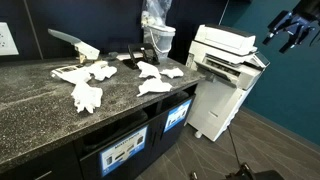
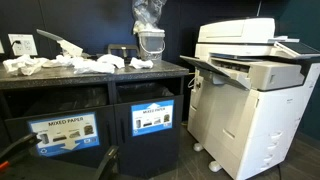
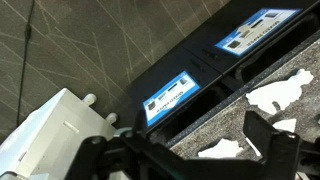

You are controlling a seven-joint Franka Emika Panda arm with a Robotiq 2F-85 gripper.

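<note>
Several crumpled white pieces, paper or cloth, lie scattered on the dark speckled counter; one crumpled piece sits near its front edge. In the wrist view another white piece rests on the counter at the right, with a smaller one lower down. My gripper is open, its dark fingers spread wide at the bottom of the wrist view. No object shows held between them. Dark arm parts appear at the upper right in exterior view 1, away from the counter.
A large white printer stands right of the counter. Below the counter are openings with blue-and-white "Mixed Paper" signs. A white bucket and a pale angled object occupy the counter's back. Dark floor lies open in front.
</note>
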